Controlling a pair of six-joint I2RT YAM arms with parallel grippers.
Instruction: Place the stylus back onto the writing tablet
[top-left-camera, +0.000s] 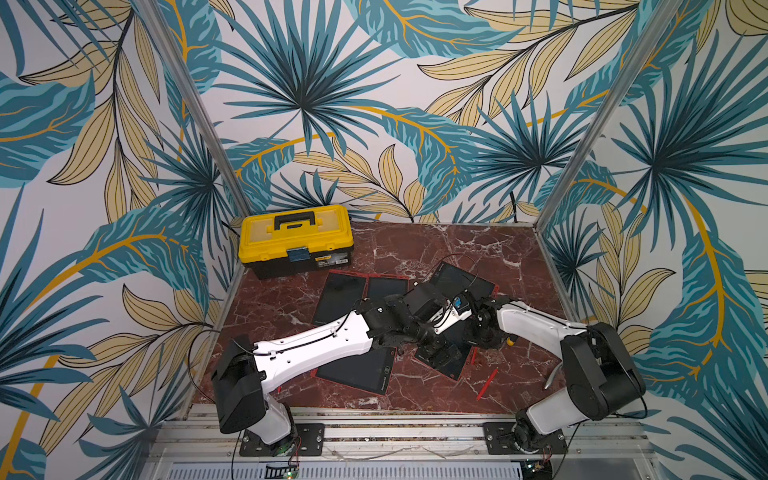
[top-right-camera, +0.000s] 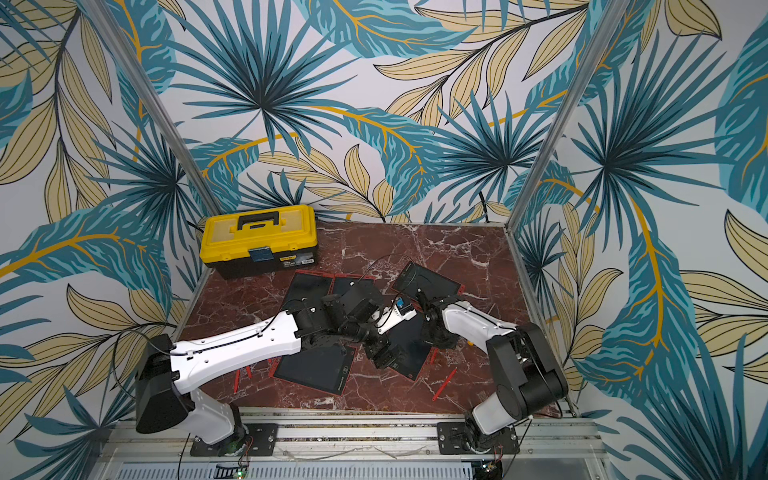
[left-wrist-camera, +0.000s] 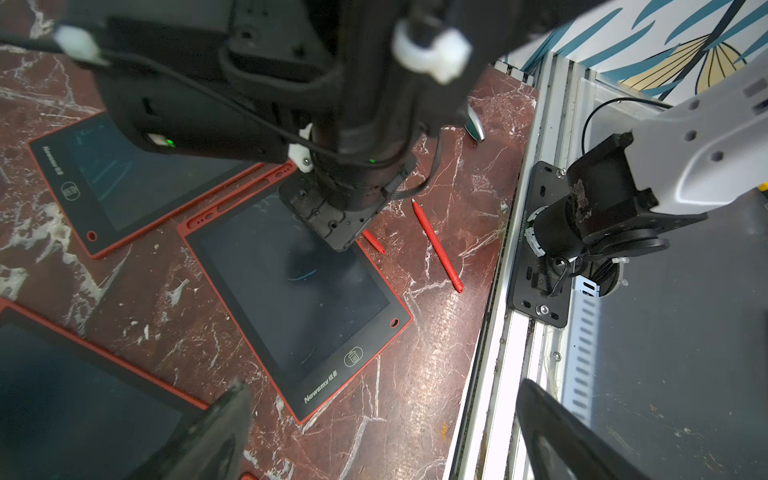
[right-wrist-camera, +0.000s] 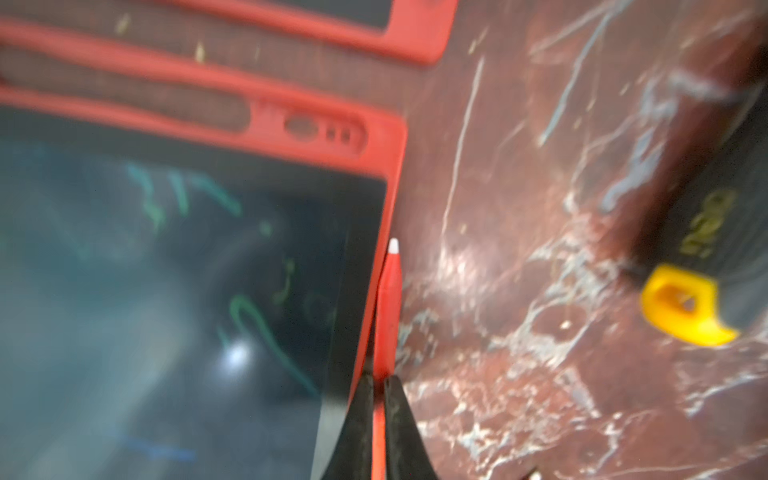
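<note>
A writing tablet (left-wrist-camera: 292, 280) with a red frame lies on the marble table; the slot along its far edge looks empty. In the right wrist view its corner (right-wrist-camera: 376, 132) and screen, with faint green marks, fill the left side. A red stylus (right-wrist-camera: 389, 308), white tip pointing away, runs along the tablet's right edge. My right gripper is shut, with a strip of the stylus showing between its fingers. My left gripper stands open and empty, over the table front and clear of the tablet. A second red stylus (left-wrist-camera: 437, 246) lies loose right of the tablet.
Another tablet (left-wrist-camera: 152, 180) lies just beyond, and more tablets are at left, one (top-left-camera: 352, 372) near the front. A black tool with a yellow end (right-wrist-camera: 688, 304) lies to the right. A yellow toolbox (top-left-camera: 296, 236) stands at back left. The arms almost meet mid-table.
</note>
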